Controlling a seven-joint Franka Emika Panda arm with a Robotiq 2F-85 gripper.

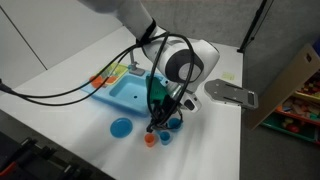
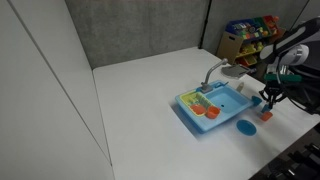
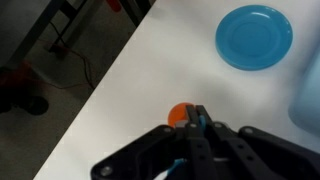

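My gripper is low over the table, right by a small orange cup. It is shut, with a bit of a small blue object showing at its fingertips; most of that object is hidden by the fingers. In the first exterior view the orange cup stands just in front of the gripper. Blue cups are close by on its right. Left of it lies a round blue plate, flat on the white table.
A light-blue sink basin with a faucet stands behind the plate, with orange and green pieces at its far-left side. A grey rack lies to the right. Toy bins are beyond the table's right edge. The table's front left is clear.
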